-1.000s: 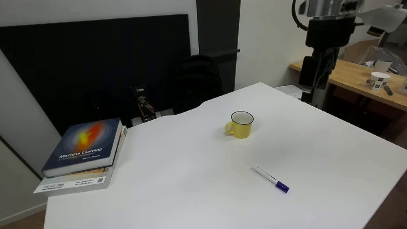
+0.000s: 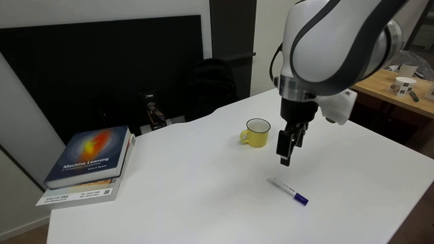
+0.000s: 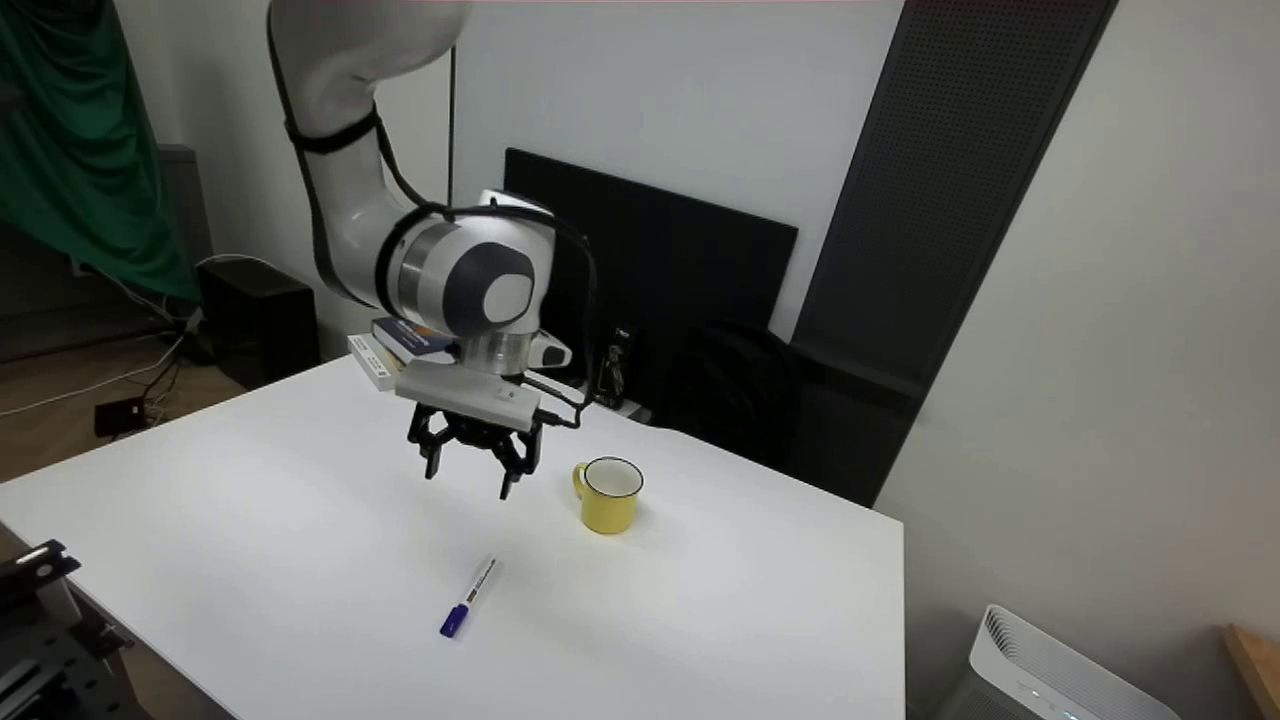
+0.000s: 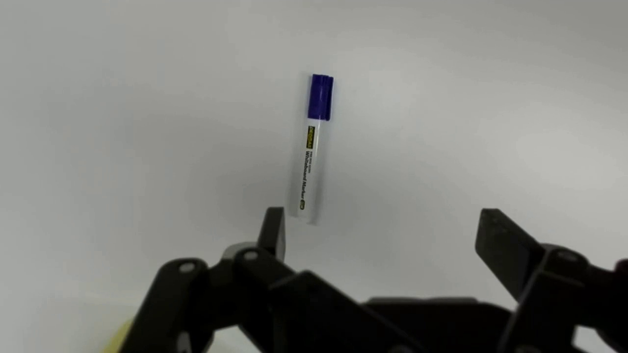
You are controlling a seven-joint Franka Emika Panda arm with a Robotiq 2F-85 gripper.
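Note:
A white whiteboard marker with a dark blue cap (image 2: 289, 190) lies flat on the white table. My gripper (image 3: 467, 482) is above the table with its fingers spread wide and nothing between them. In the wrist view the marker (image 4: 311, 147) points away from me, cap end farthest, its white end close to the tip of the left finger (image 4: 272, 232). A yellow mug (image 3: 608, 498) with a dark rim stands upright beside the gripper. Only a blurred yellow edge of the mug (image 4: 119, 338) shows at the bottom left of the wrist view.
Two stacked books (image 2: 89, 158) rest at the table's left edge in exterior view 1. Behind the table are a black panel (image 2: 101, 73) and a dark backpack (image 2: 211, 85). Bare table (image 2: 183, 187) surrounds the marker.
In exterior view 1 my gripper has come down and to the left, closer to the mug and marker. Neither the mug nor the marker has moved.

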